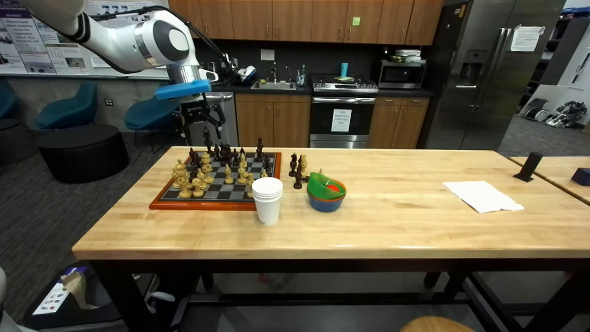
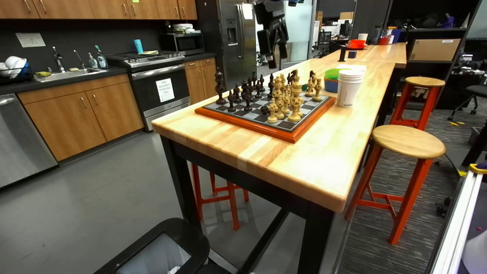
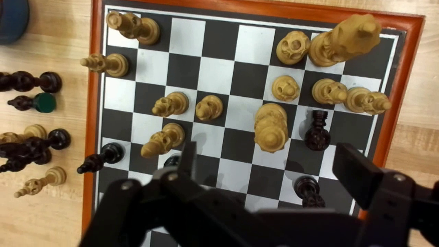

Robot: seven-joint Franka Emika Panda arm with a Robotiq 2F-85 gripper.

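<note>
A chessboard with an orange-brown frame [image 1: 207, 204] lies near the left end of the wooden table, with dark and light carved pieces standing on it. Above the board's far side hangs my gripper, its fingers wide open and empty; in exterior view 2 the gripper [image 2: 276, 59] is clear of the pieces. The wrist view looks down on a tall light piece [image 3: 271, 127] near the middle, and a dark piece [image 3: 306, 187] nearer the right finger. Another dark piece [image 3: 317, 131] appears to lie on its side. The gripper body hides the board's lower part.
Beside the board stand several removed pieces [image 1: 297, 177], stacked white cups [image 1: 268, 202] and a blue bowl [image 1: 325, 204] with a green bowl [image 1: 321, 187] tilted in it. White paper [image 1: 482, 196] lies at the right. Most of the table between is clear.
</note>
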